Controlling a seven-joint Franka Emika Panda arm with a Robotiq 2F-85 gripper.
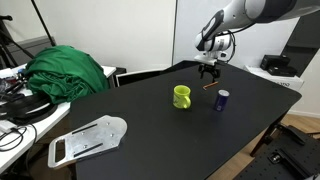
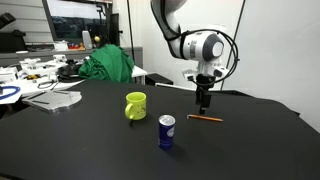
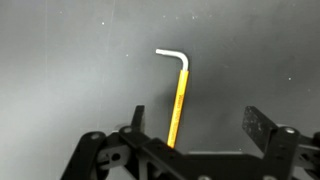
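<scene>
An orange-yellow sleeved hex key (image 3: pixel 178 105) with a bare bent metal end lies flat on the dark table. In the wrist view its bent end points away from me, and its lower part runs down behind the gripper body. My gripper is open above it, one finger to each side, with nothing held. The same key (image 2: pixel 205 119) rests just in front of and below the gripper (image 2: pixel 203 108) in the second exterior view. From the first exterior view the key (image 1: pixel 211 85) looks like a small orange stick near the arm.
A green mug (image 2: pixel 136 105) and a dark blue can (image 2: pixel 166 132) stand upright nearer the exterior cameras. A metal tray (image 1: pixel 88 139) lies on the table at left, with a green cloth heap (image 1: pixel 72 78) behind. Table around the key is clear.
</scene>
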